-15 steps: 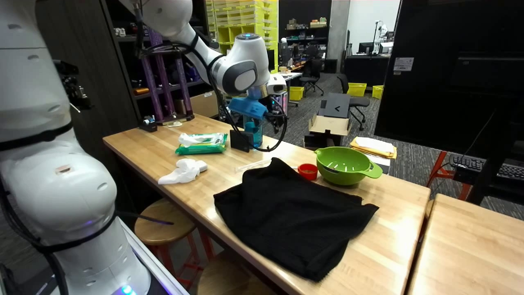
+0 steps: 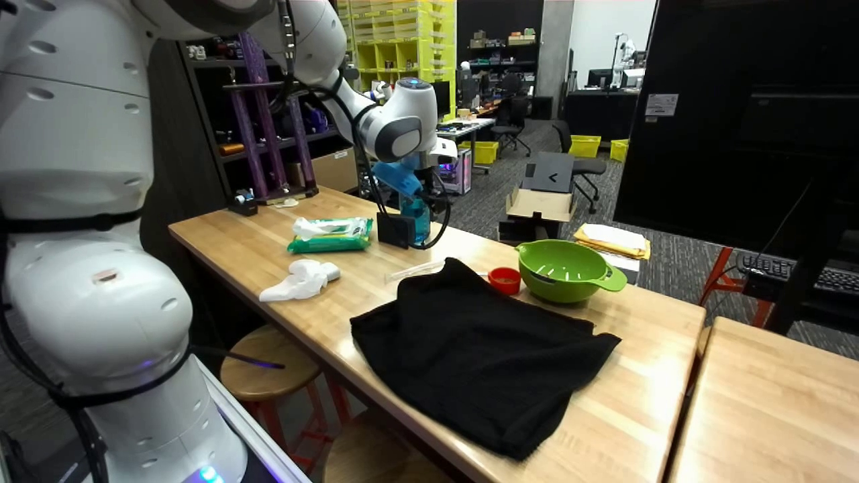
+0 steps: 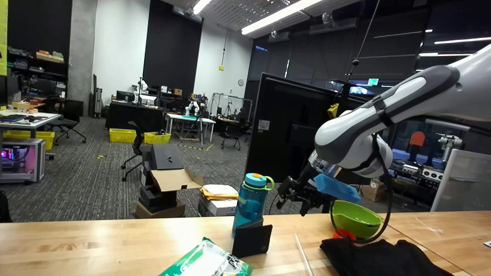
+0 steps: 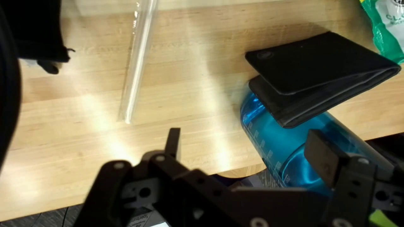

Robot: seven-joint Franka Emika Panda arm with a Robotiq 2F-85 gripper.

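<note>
A blue water bottle (image 3: pixel 252 202) stands upright near the table's far edge, with a black bifold wallet (image 3: pixel 252 240) propped on its edge close beside it. My gripper (image 3: pixel 292 207) hangs above the table on the colander side of the bottle, apart from it in exterior view 2. Seen from the wrist, the gripper is open, its two fingers wide apart. One dark finger pad (image 4: pixel 322 157) overlaps the bottle (image 4: pixel 280 140) in that picture; the other has bare table behind it. In exterior view 1 the arm hides most of the fingers.
A clear tube (image 4: pixel 138 64) lies on the table. Beyond it are a black cloth (image 2: pixel 483 354), a red cup (image 2: pixel 504 280) and a green colander (image 2: pixel 564 270). A green wipes pack (image 2: pixel 330 234) and a crumpled white tissue (image 2: pixel 299 280) lie on the wallet's other side.
In exterior view 1 the wrist has shifted slightly left and turned, so the blue piece on it now tilts. The hanging cable has swung left with it. The table objects look unmoved.
</note>
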